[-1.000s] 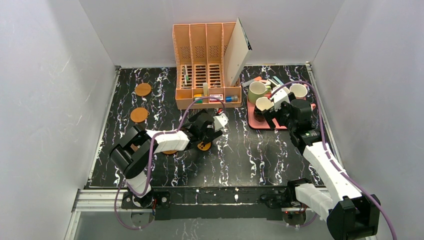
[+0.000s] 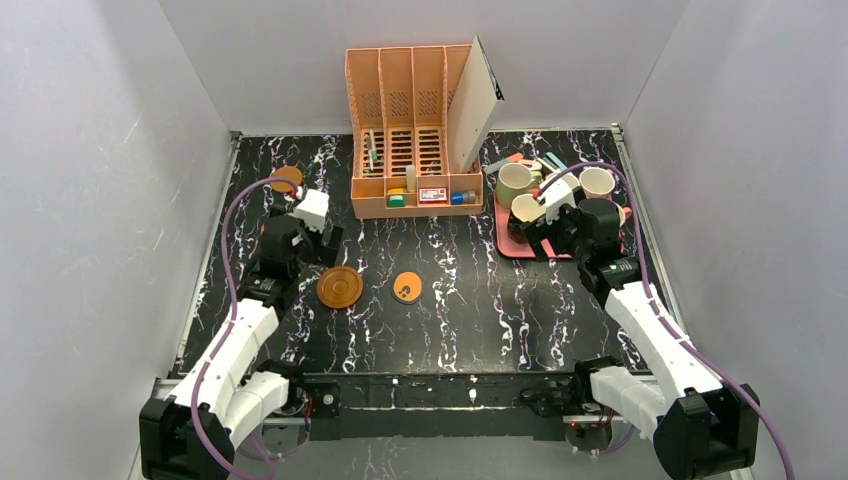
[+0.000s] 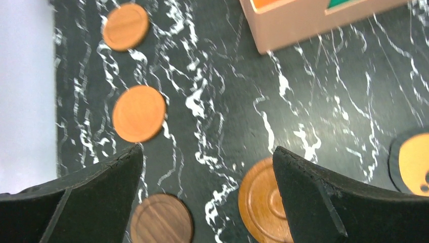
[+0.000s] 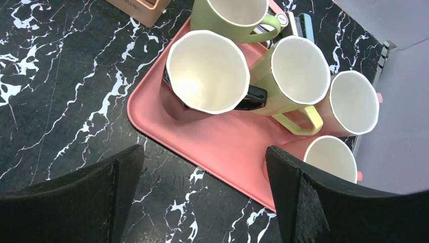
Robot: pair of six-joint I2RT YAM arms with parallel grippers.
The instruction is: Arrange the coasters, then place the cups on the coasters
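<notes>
Several cups stand on a pink tray (image 4: 202,139) at the right of the table. Closest to my right gripper is a cup with a dark lower body and black handle (image 4: 207,71); green and pink cups crowd beside it. That gripper is open, its fingers (image 4: 298,190) apart with nothing between them. Round coasters lie flat on the left side: a ridged brown coaster (image 2: 340,287), an orange one with dark marks (image 2: 407,287), and plain tan ones (image 3: 139,113). Above them my left gripper hangs open and empty.
An orange organizer (image 2: 415,205) stands at the back centre, with an upright white board (image 2: 472,110) in its right part. Pens and small tools lie behind the tray. The table's front right area is bare.
The left arm has swung left, away from the middle, uncovering the orange coaster with dark marks and now hiding a tan one. The right arm and the cups have stayed put.
</notes>
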